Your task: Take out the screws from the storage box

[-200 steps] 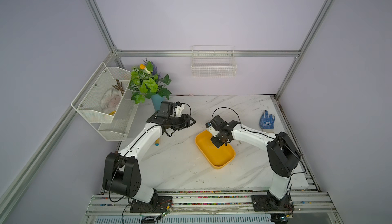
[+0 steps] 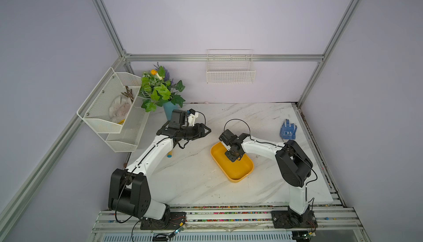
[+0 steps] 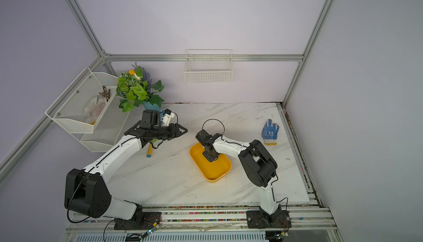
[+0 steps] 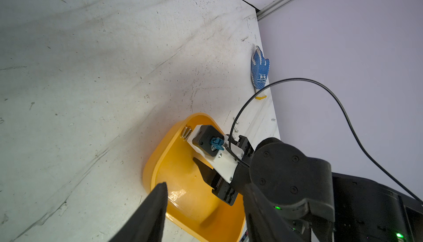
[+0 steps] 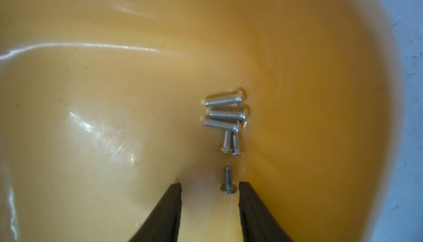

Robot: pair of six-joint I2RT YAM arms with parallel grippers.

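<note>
In the right wrist view several silver screws (image 5: 225, 114) lie bunched on the floor of the yellow storage box, close to its curved wall. A darker single screw (image 5: 228, 181) rests apart from them, lined up with the gap of my right gripper. That gripper is open, low inside the box (image 2: 238, 176), with nothing held. My left gripper hangs over the table, left of and behind the box in the top views; its fingers stand apart and empty. A few screws (image 4: 236, 125) lie on the table just outside the box.
A blue glove (image 2: 288, 130) lies at the right table edge. A vase of flowers (image 2: 171, 108) stands behind the left arm, with a white wire rack (image 2: 115, 109) on the left wall. The table front left is clear.
Over the last second my right gripper has moved left and down into the box. The left arm has hardly moved.
</note>
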